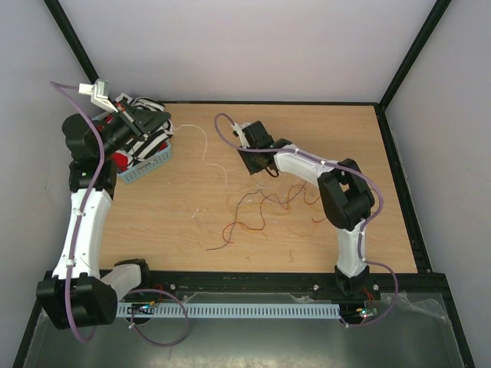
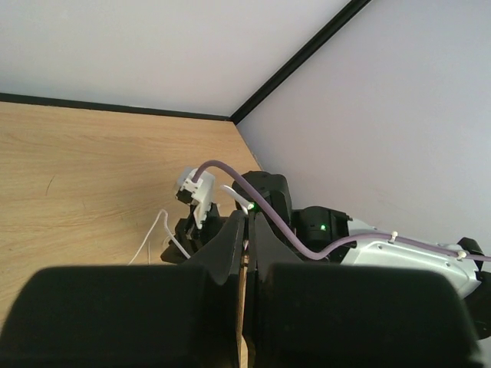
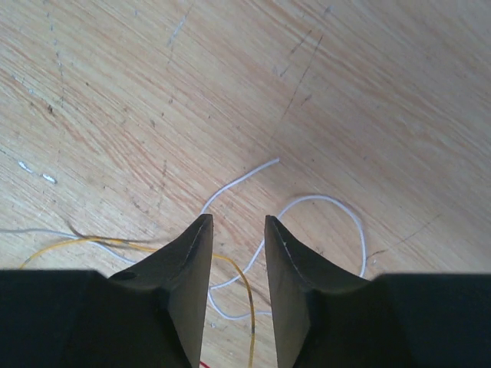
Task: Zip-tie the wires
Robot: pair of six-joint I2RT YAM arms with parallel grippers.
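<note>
Loose wires lie on the wooden table: a red-orange tangle at centre, a thin white wire near the basket, and white and yellow wires below my right gripper, whose fingers are parted with bare table and wire visible between them, hovering over the middle. My left gripper is raised above the basket at the left, shut, its fingertips meeting in the left wrist view, nothing clearly held. No zip tie is clearly discernible.
A blue basket with striped cloth and red items sits at the back left, partly under my left arm. Dark rails edge the table. The front left and back right of the tabletop are clear.
</note>
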